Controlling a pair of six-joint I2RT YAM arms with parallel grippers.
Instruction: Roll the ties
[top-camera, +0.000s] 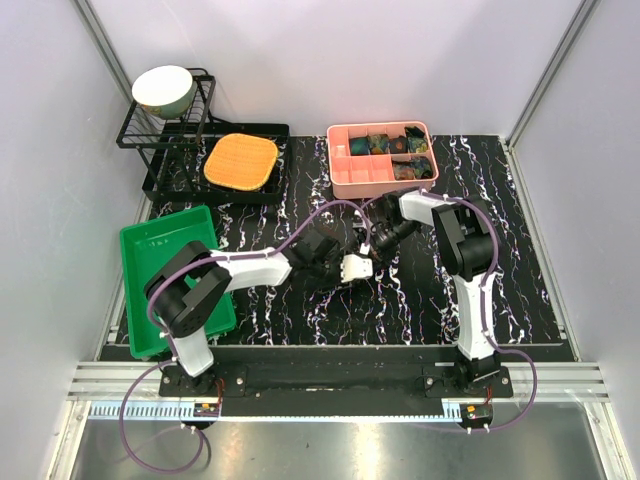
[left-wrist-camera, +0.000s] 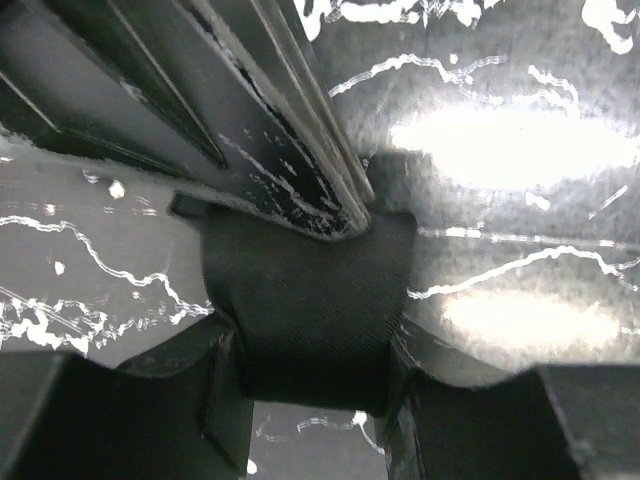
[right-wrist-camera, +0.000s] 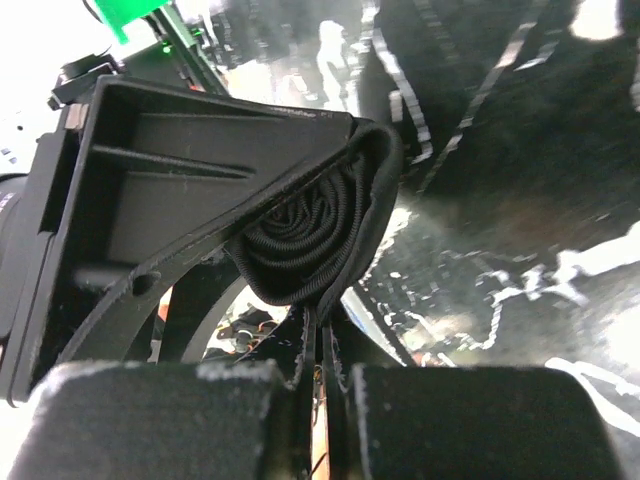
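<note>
A rolled black tie is clamped between my left gripper's fingers; in the right wrist view its coiled end (right-wrist-camera: 300, 225) shows beside the left gripper's body. My right gripper is at the roll too, its fingertips close together just below the coil; whether they pinch it is hard to tell. In the top view both grippers meet near the middle of the black marble surface (top-camera: 400, 310), left gripper (top-camera: 345, 270) and right gripper (top-camera: 370, 250) almost touching.
A pink divided box (top-camera: 350, 175) with rolled ties stands at the back right. A green tray (top-camera: 160, 240) lies at the left, a black rack (top-camera: 150, 140) with an orange mat and bowl at the back left. The front middle is clear.
</note>
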